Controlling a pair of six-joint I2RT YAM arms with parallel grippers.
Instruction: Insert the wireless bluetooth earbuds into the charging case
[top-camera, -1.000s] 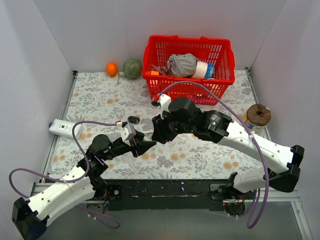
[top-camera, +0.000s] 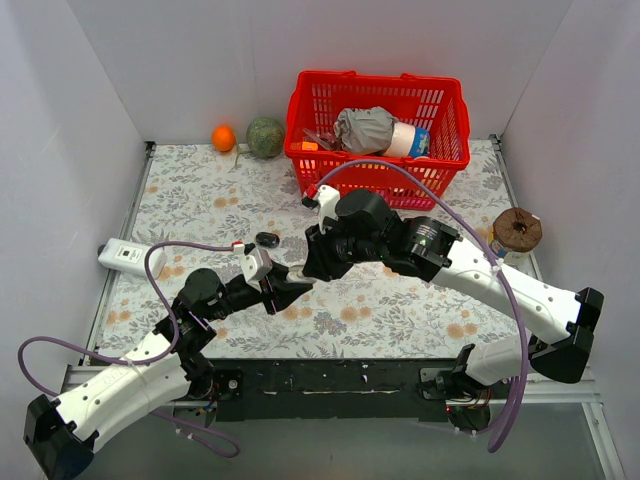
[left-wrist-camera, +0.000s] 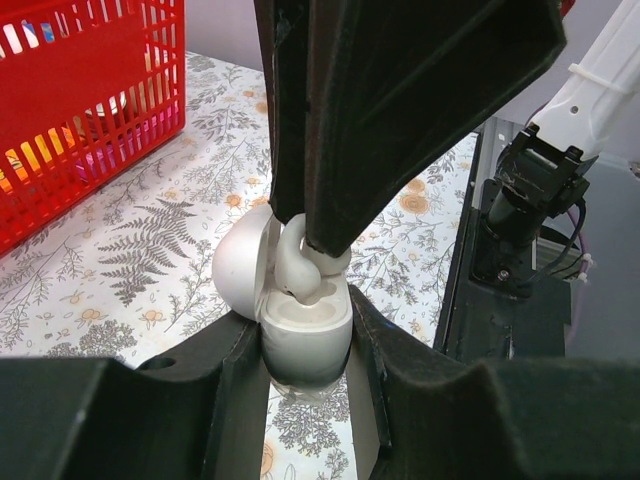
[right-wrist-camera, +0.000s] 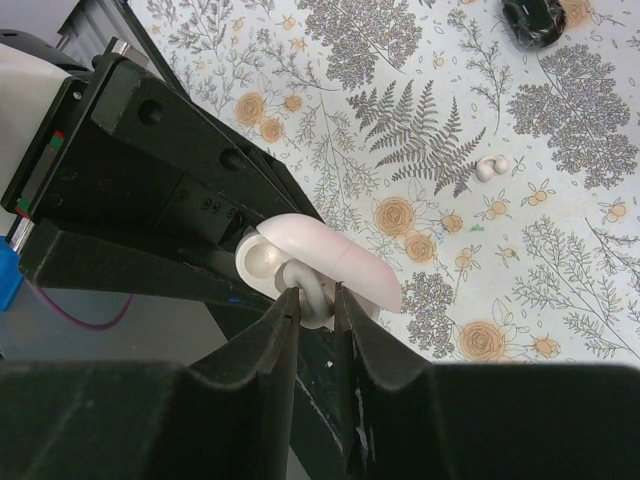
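Held in my left gripper is the white charging case, lid raised, with an empty round socket visible in the right wrist view. A white earbud (right-wrist-camera: 310, 290) is at the case's opening, between the fingertips of my right gripper, which touch or nearly touch it; whether they grip it is hard to tell. A small white object (right-wrist-camera: 492, 167), apparently the other earbud, lies on the patterned mat beyond. The top view shows both grippers meeting near the middle of the table.
A red basket (top-camera: 375, 85) with mixed items stands at the back. An orange (top-camera: 223, 138), a green ball (top-camera: 265, 138), a small dark object (top-camera: 267, 239), a power strip (top-camera: 130, 257) and a brown roll (top-camera: 517, 229) sit around the mat.
The right arm has shifted very slightly, mostly at its elbow and cable. My left gripper and the case look unmoved.
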